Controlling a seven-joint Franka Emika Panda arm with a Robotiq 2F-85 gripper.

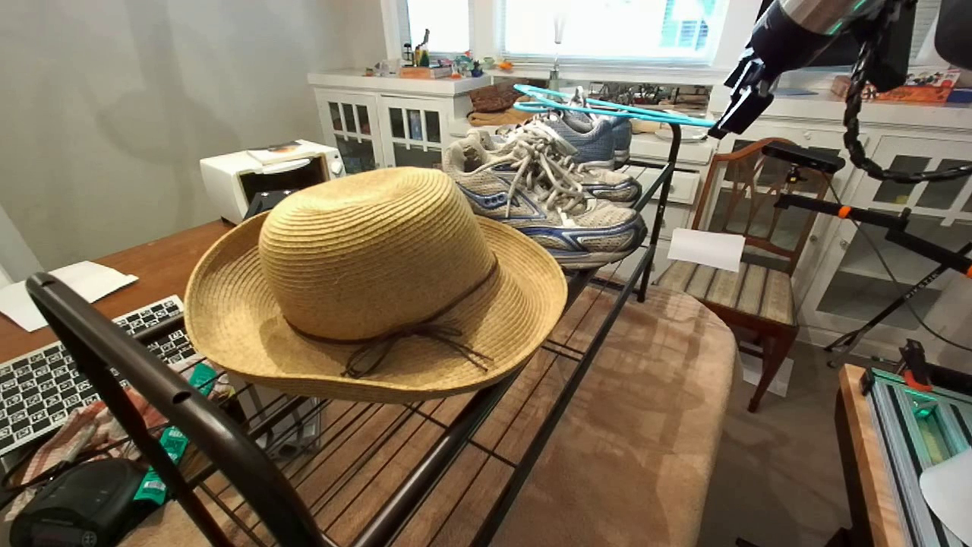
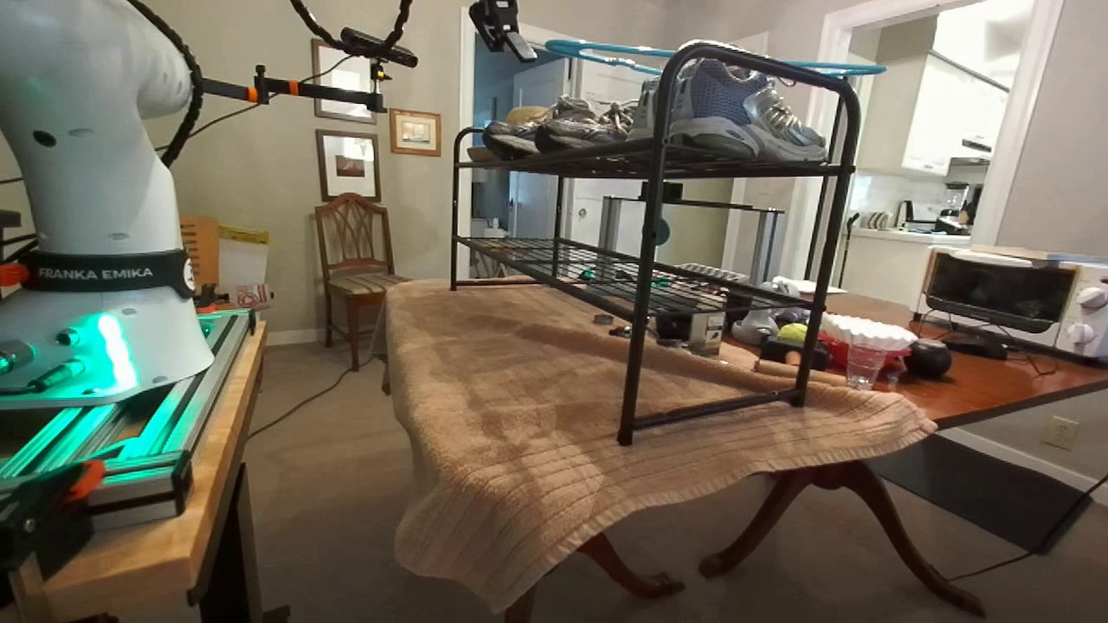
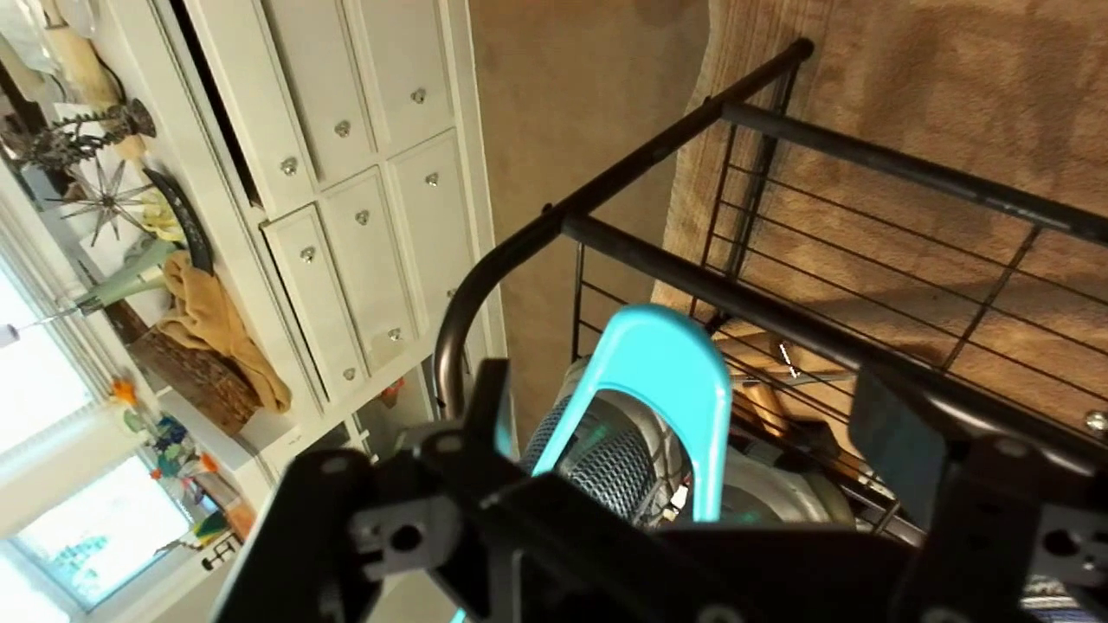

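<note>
A turquoise plastic hanger (image 1: 629, 113) lies across the top of the shoes and reaches past the rack's end rail. In exterior view 1 my gripper (image 1: 729, 118) is close to the hanger's right end. The wrist view shows the hanger's rounded end (image 3: 665, 348) between the two spread fingers of my open gripper, with a gap on each side. From exterior view 2, the gripper (image 2: 514, 43) appears just off the left end of the hanger (image 2: 602, 52). Whether the fingers touch it does not show.
Sneakers (image 1: 556, 223) and a straw hat (image 1: 373, 264) sit on the upper shelf of a dark metal rack (image 2: 656, 239). The rack stands on a towel-covered table (image 2: 499, 394). A wooden chair (image 1: 752, 282) is behind; open air lies on the robot's side of the rack.
</note>
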